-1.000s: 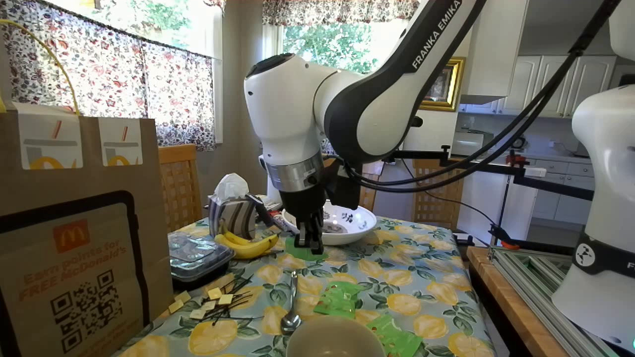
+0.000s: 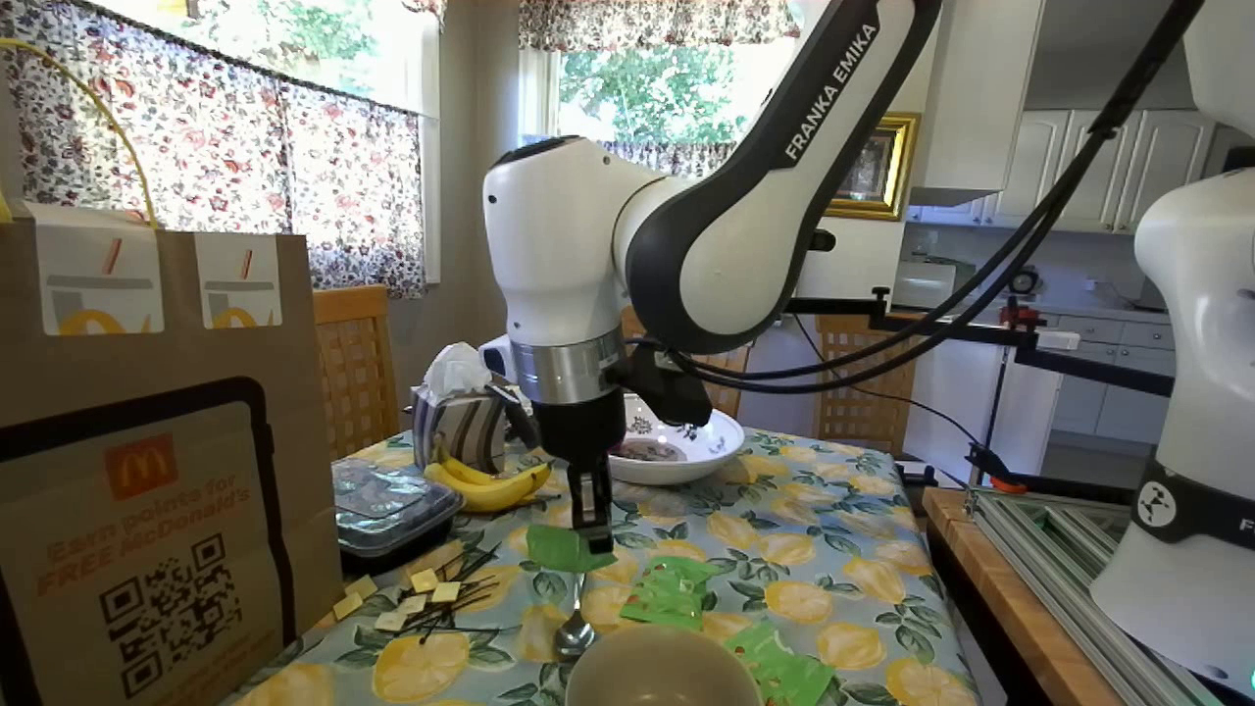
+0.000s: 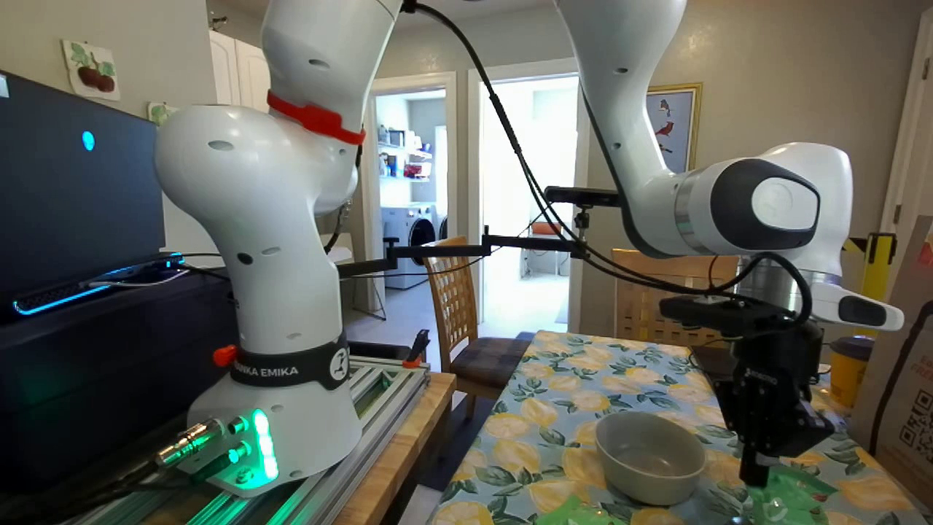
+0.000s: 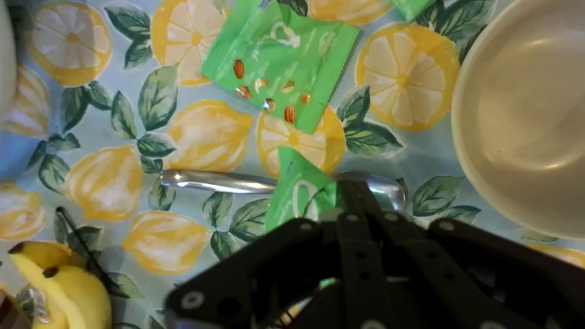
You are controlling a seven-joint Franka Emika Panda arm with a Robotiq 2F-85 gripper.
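Note:
My gripper (image 2: 596, 535) is shut on a small green packet (image 2: 562, 548), pinched at its edge by the fingertips. In the wrist view this held packet (image 4: 299, 192) juts out to the left of the fingers and covers part of a metal spoon (image 4: 219, 181) lying below. A second green packet (image 2: 668, 590) lies flat on the tablecloth, and a third (image 2: 778, 665) rests closer to the front, right of the beige bowl (image 2: 665, 671). The inside of the bowl (image 4: 532, 109) looks empty where the wrist view shows it.
Bananas (image 2: 488, 484), a lidded plastic tray (image 2: 390, 506) and a striped tissue box (image 2: 459, 426) stand toward the left. A white patterned bowl (image 2: 706, 453) sits behind the gripper. Dark sticks with pale squares (image 2: 414, 604) and a paper bag (image 2: 153, 471) are at left. The table's right side is clear.
The gripper has come forward and lower, slightly left, carrying the green packet from beside the white bowl toward the spoon. The arm is now more upright; the other objects have stayed put.

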